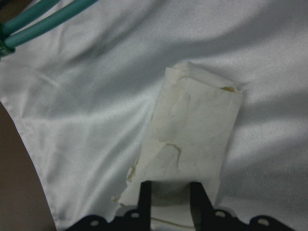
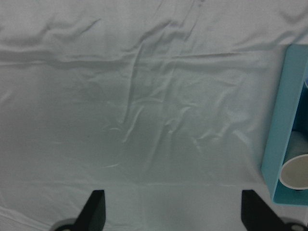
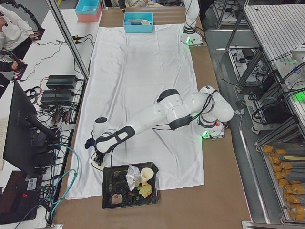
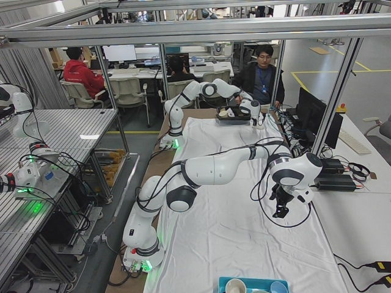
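Observation:
A crumpled white paper packet (image 1: 190, 120) lies on the white cloth (image 1: 86, 120). My left gripper is right over its near end, fingers apart; whether they touch it is unclear. In the camera left view that gripper (image 3: 98, 160) is left of the black tray (image 3: 119, 200), which holds foil, a cup and food scraps. My right gripper stands open above bare cloth, with a blue bin (image 2: 276, 120) holding cups at its right.
Teal hoses (image 1: 53, 21) run by the cloth's corner. Cables and a monitor (image 3: 24, 133) line the table's side. The cloth's middle is clear beneath the arms.

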